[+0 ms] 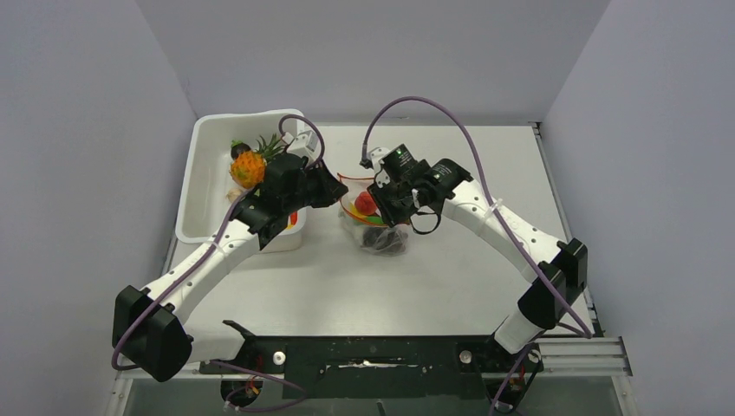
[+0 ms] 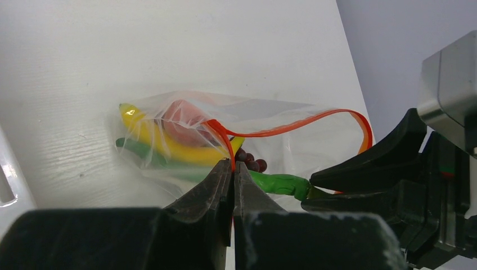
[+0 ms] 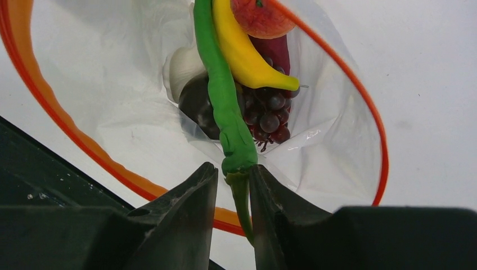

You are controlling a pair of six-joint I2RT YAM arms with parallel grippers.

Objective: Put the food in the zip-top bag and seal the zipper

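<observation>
A clear bag (image 1: 373, 243) with an orange zipper rim sits mid-table, holding a green pepper (image 3: 225, 101), yellow banana (image 3: 247, 62), red round fruit (image 3: 261, 17), dark grapes (image 3: 270, 118) and other items. My left gripper is shut at the bag's left rim, with the orange strip running into its fingertips. My right gripper stands open over the bag's mouth, its fingertips around the stem end of the green pepper.
A white bin (image 1: 201, 191) at the left holds a pineapple (image 1: 248, 170) and other food. The table (image 1: 468, 286) is clear in front and to the right of the bag. Grey walls border it.
</observation>
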